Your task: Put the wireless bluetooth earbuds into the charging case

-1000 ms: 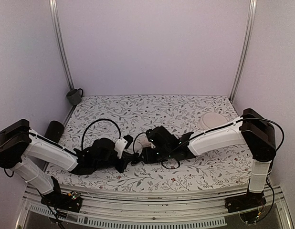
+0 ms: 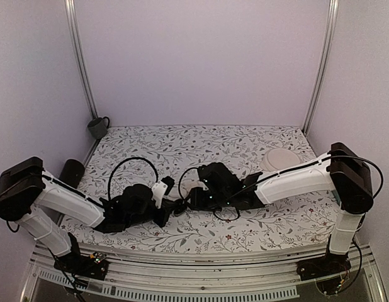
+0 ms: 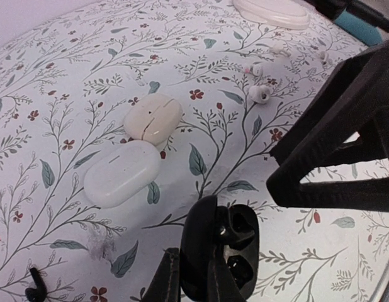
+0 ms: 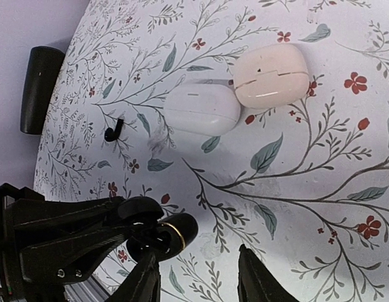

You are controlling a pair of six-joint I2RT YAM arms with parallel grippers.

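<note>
My left gripper is shut on the black charging case (image 3: 197, 245), whose lid stands open with dark rounded shapes in its wells, seen in the left wrist view. The right gripper hangs just beside the case, its two fingers apart with nothing visible between them in the right wrist view; its dark body fills the right side of the left wrist view. A loose black earbud (image 4: 111, 132) lies on the floral tabletop, beyond the case.
A white case (image 4: 201, 107) and a pale pink case (image 4: 270, 78) lie behind the held case. Small white pieces (image 3: 259, 93) lie farther off, near a round white lid (image 2: 279, 159). A black cylinder (image 2: 72, 173) and a mug (image 2: 98, 127) stand at the left edge.
The left gripper holds the case at about the same place.
</note>
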